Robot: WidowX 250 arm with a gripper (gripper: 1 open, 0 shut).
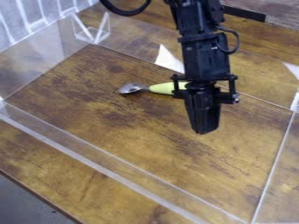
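My black gripper [204,122] hangs over the wooden board, right of centre, its fingertips pointing down and close together, shut with nothing visible between them. Behind it and to the left lies a spoon with a metal bowl [131,89] and a pale green-yellow handle [163,88]; the handle's right end is partly hidden by the gripper.
Clear low plastic walls [105,150] border the wooden work surface [105,118] on its sides, with white triangular brackets [91,28] at the back. The front and left of the surface are bare. A white slatted object stands beyond the back left.
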